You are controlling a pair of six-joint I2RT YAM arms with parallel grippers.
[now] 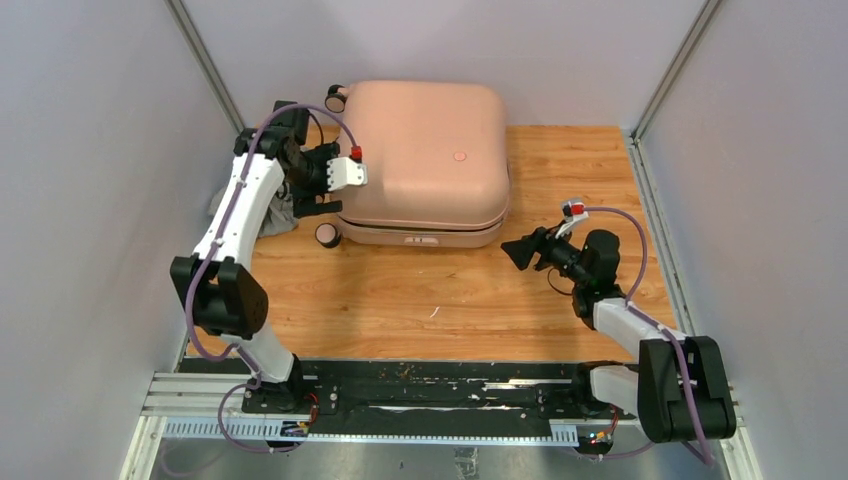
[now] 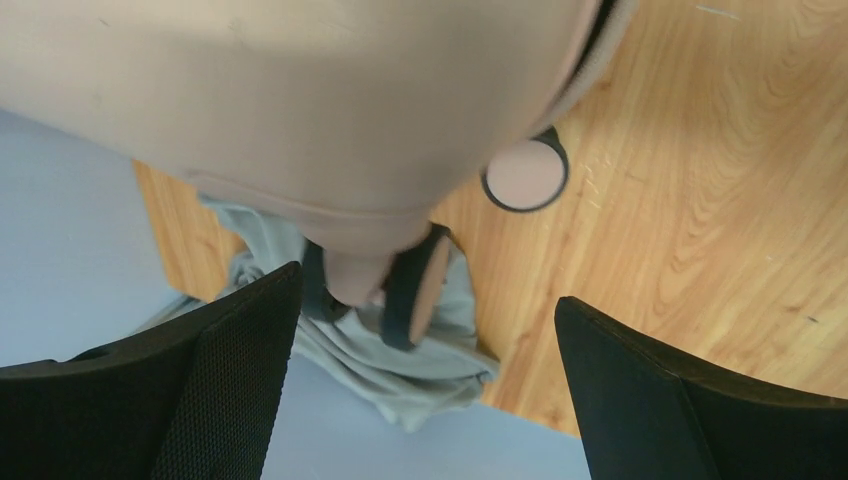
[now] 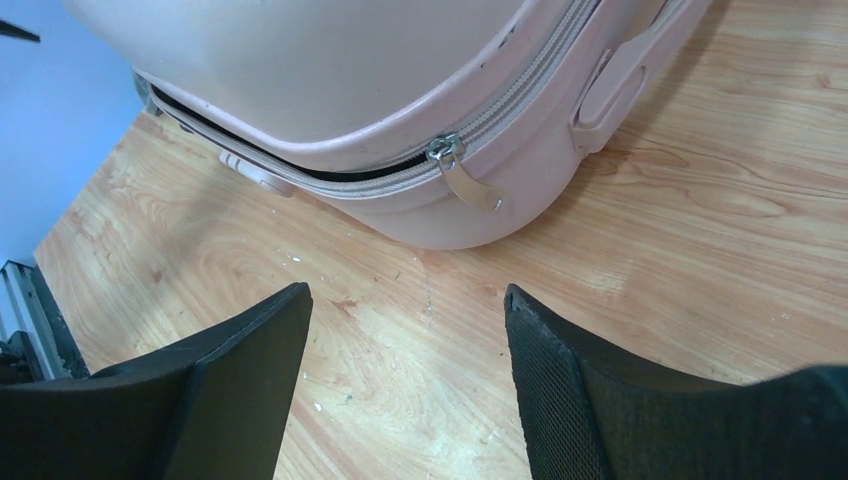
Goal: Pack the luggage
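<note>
A closed pink suitcase (image 1: 420, 150) lies on the wooden board, its zipper seam parted in a dark gap along the front edge; a zipper pull (image 3: 470, 185) hangs at a corner in the right wrist view. My left gripper hangs open over the suitcase's left side, near wheels (image 2: 415, 290) and a grey cloth (image 2: 380, 365) on the board beneath. My right gripper stands open in front of the suitcase's front right corner, with nothing between its fingers.
Bare board (image 1: 430, 300) spans the front and right of the suitcase. Walls bound the back and both sides; the grey cloth lies against the left wall, largely hidden under my left arm in the top view.
</note>
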